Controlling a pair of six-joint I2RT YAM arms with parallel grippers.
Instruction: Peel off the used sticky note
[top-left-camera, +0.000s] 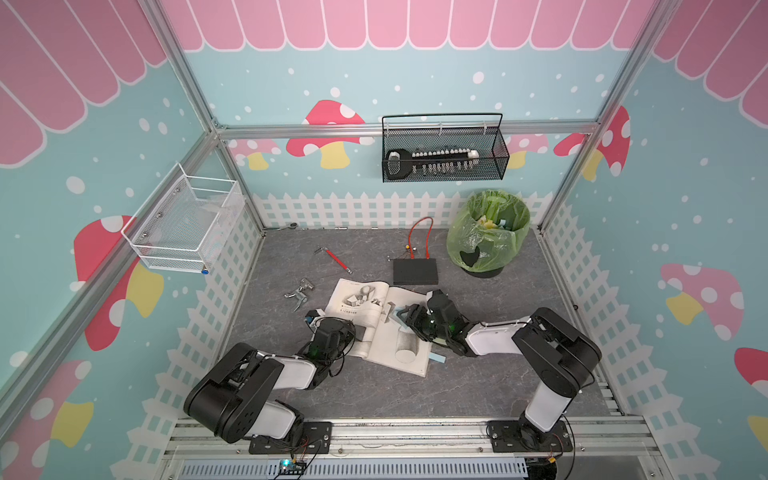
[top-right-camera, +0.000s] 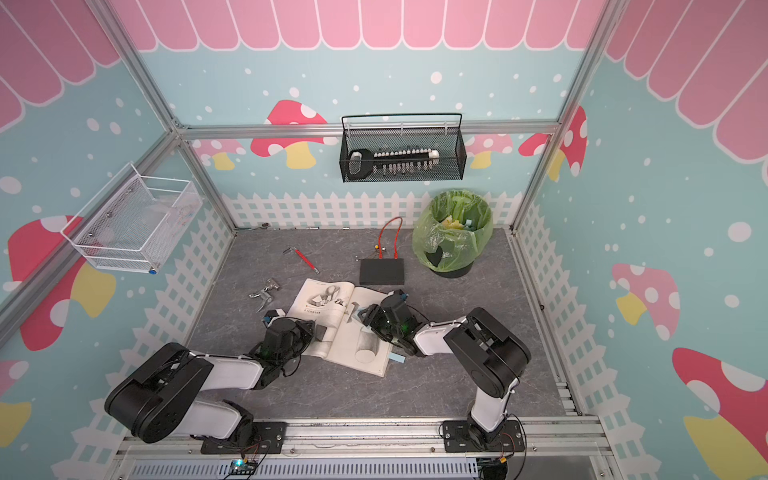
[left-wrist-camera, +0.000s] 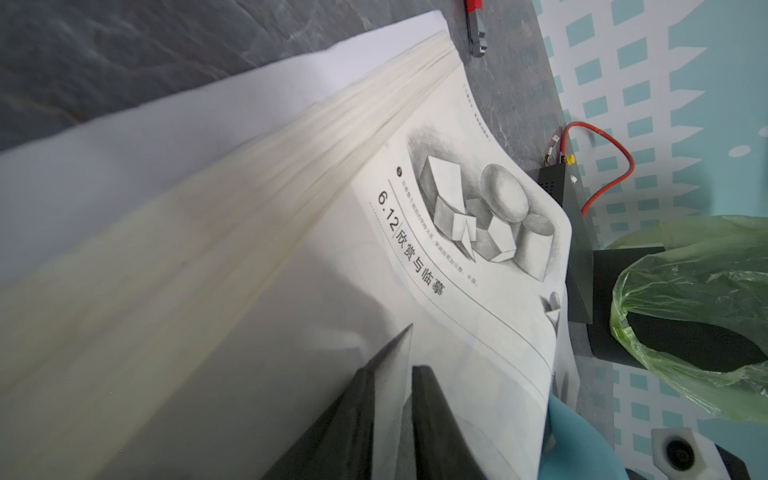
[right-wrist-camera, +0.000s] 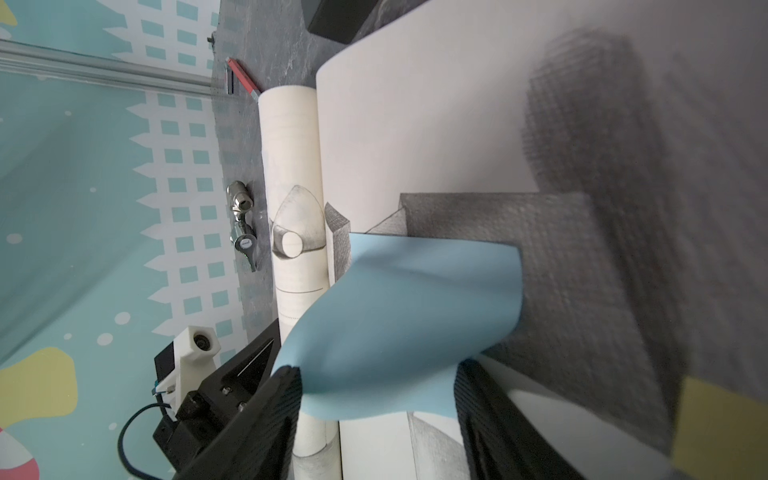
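Note:
An open sketch book (top-left-camera: 356, 296) lies centre table. On its right page a blue sticky note (right-wrist-camera: 416, 304), curled upward, reaches between the fingers of my right gripper, which stand apart; whether it is gripped I cannot tell. A second blue strip (top-left-camera: 436, 357) shows at the book's lower right, and a yellow note (right-wrist-camera: 720, 428) at the page's edge. My left gripper is over the left page, fingers slightly apart around a raised sliver or fold of paper, contact unclear.
A green-bagged bin (top-left-camera: 488, 232) stands back right, a black box (top-left-camera: 414, 272) behind the book. A red tool (top-left-camera: 336, 260) and metal tool (top-left-camera: 300, 294) lie left. Baskets (top-left-camera: 444, 152) hang on the walls.

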